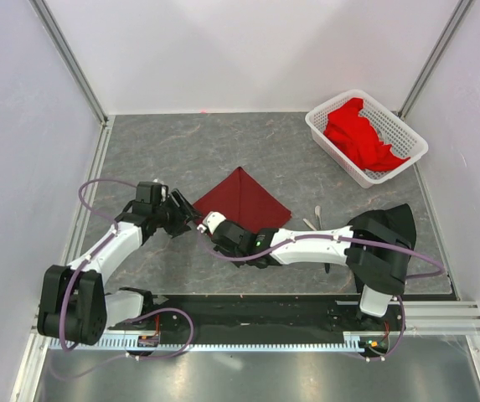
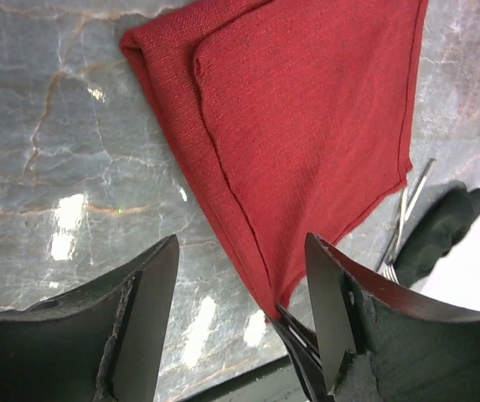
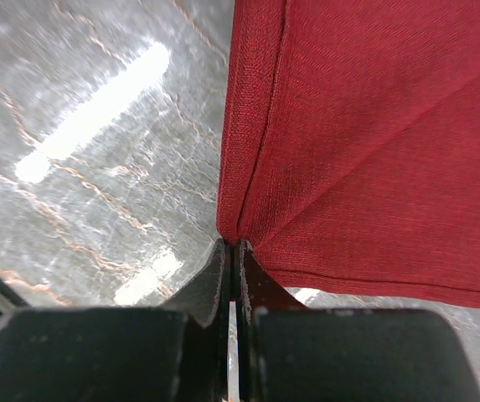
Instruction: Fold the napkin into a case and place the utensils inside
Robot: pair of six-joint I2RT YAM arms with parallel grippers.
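Observation:
The dark red napkin [image 1: 248, 198] lies folded on the grey marbled table, a doubled strip along one edge. My right gripper is shut on its near corner, the cloth bunched at the fingertips. My left gripper stands open above the napkin's left side, its fingers on either side of the folded edge in the left wrist view and nothing gripped. The fork [image 2: 390, 272] and another slim utensil [image 2: 420, 186] lie on the table to the right of the napkin; the right arm partly covers the utensils from above.
A white basket [image 1: 332, 153] holding a bright red cloth [image 1: 361, 138] stands at the back right. Black cloth [image 1: 400, 219] lies at the right, partly under the right arm. The table's back left is bare.

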